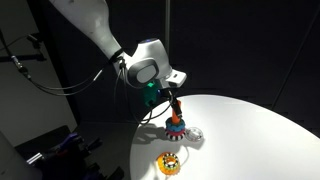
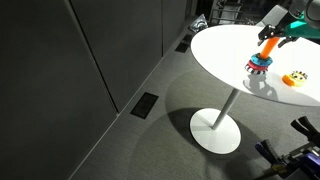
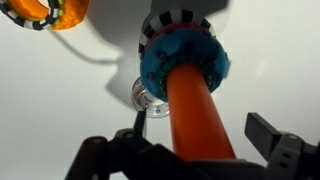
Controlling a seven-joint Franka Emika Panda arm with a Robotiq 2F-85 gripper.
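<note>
An orange post (image 1: 176, 108) stands upright from a stack of coloured rings (image 1: 176, 127) on the table. My gripper is over the stack, open, with its dark fingers (image 3: 132, 150) on either side of the post's upper end. Between the fingers and the post there is room on both sides in the wrist view. A blue ring (image 3: 163, 52) tops the stack, and a black-and-white checkered ring (image 3: 178, 17) shows below it. The orange post (image 2: 268, 46) rises between the fingers in exterior view 2 as well.
An orange-yellow ring (image 1: 168, 162) with a checkered centre lies apart, nearer the table's front edge. Right beside the stack is a small clear round piece (image 1: 195, 134). The white round table (image 1: 255, 140) is bare to the right.
</note>
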